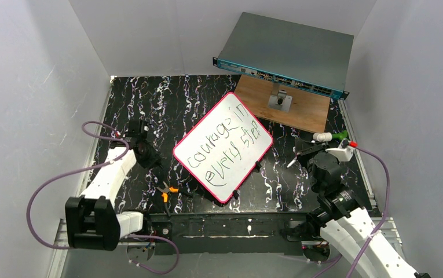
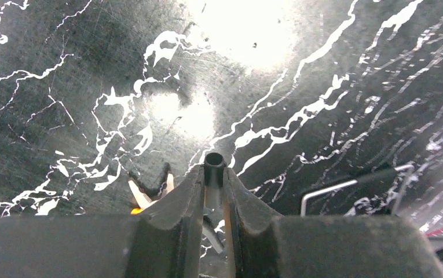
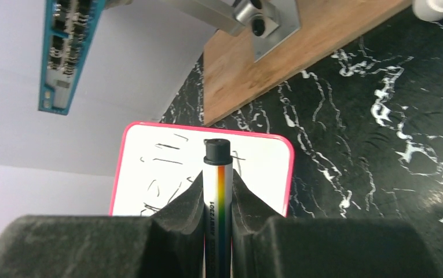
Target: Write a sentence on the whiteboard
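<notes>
The whiteboard (image 1: 223, 147) lies tilted on the table with a pink-red border, bearing the green handwriting "courage in every step". My left gripper (image 1: 157, 164) hangs left of the board, apart from it; in the left wrist view a small black cylinder like a marker cap (image 2: 213, 164) stands between its close-set fingers. Right of the board, my right gripper (image 1: 300, 159) is shut on a white marker (image 3: 217, 200) with a rainbow stripe and a black end. The marker's white part pokes out toward the board in the top view.
Orange-handled pliers (image 1: 165, 191) and a dark tool lie below my left gripper. A rack unit (image 1: 288, 52) stands over a wooden base (image 1: 253, 98) at the back. A green-and-white bottle (image 1: 323, 137) sits behind my right gripper. Black clips hold the board's lower right edge.
</notes>
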